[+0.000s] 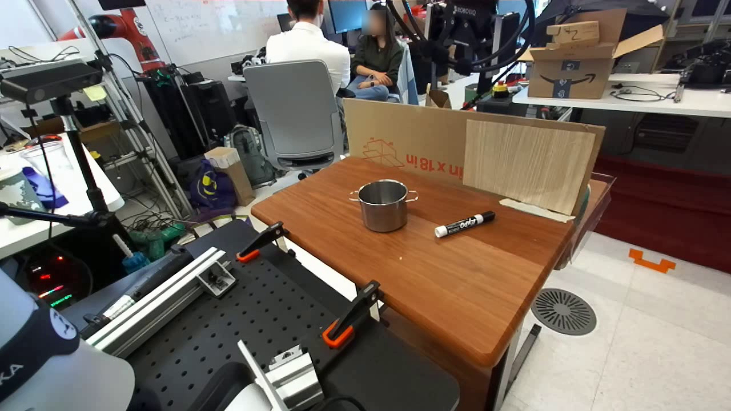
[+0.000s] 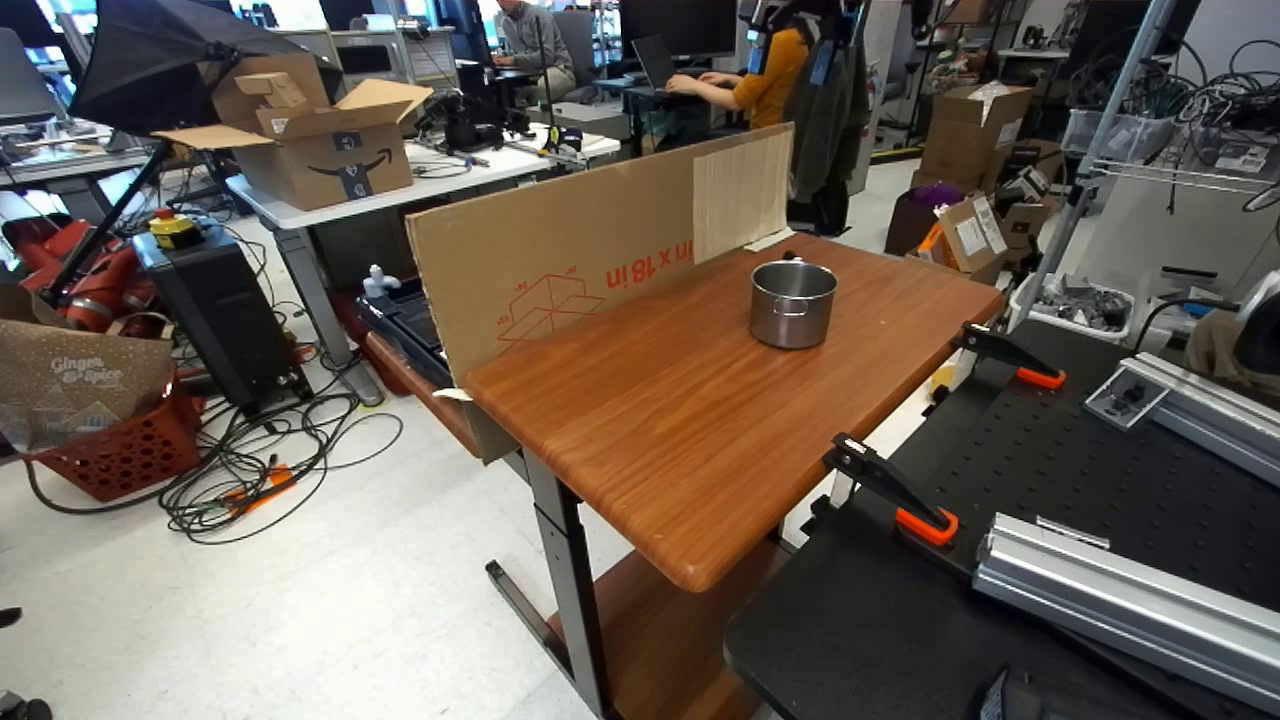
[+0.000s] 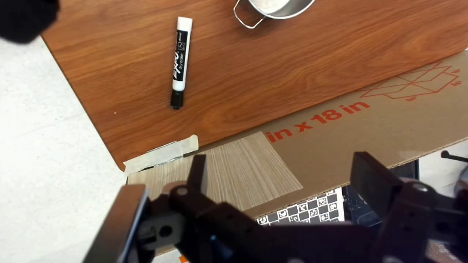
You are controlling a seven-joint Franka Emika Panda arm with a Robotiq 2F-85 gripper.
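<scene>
A shiny steel pot [image 1: 384, 209] with two wire handles stands upright on the wooden table [image 1: 452, 287]. To its right lies a black and white Expo marker [image 1: 464, 225], apart from the pot. From above, the wrist view shows the whole marker [image 3: 180, 63] and only the lower rim of the pot [image 3: 285, 13]. My gripper is open, its fingers wide apart with nothing between them, high above the table's back edge and the cardboard. In the second exterior view the pot [image 2: 792, 306] hides nearly all of the marker.
An upright cardboard panel [image 1: 411, 140] with a wood-grain sheet [image 1: 527, 164] lines the table's back edge. Clamps [image 1: 353, 318] with orange pads sit along the near side. The table's front and right part is otherwise bare.
</scene>
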